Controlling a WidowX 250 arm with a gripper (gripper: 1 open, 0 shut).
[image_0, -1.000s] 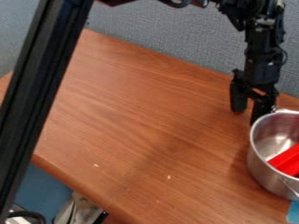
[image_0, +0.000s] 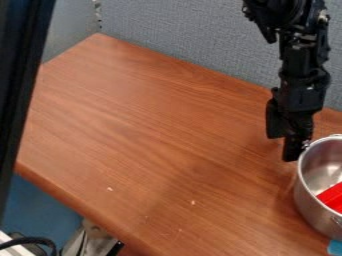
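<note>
My black gripper (image_0: 287, 140) points down at the right of the table, just behind and left of the rim of a steel pot (image_0: 315, 205). It is open, though its fingertips are dark and partly hard to make out against the rim. Inside the pot, which is cut off by the frame's right edge, lies a red object (image_0: 330, 196).
The wooden table (image_0: 147, 130) is clear across its left and middle. A grey partition (image_0: 174, 35) stands along the back. A small blue object (image_0: 334, 248) shows at the lower right corner, and cables lie below the table's front left edge.
The pot with the red object has shifted a little to the right. My gripper has moved slightly right and down along with it.
</note>
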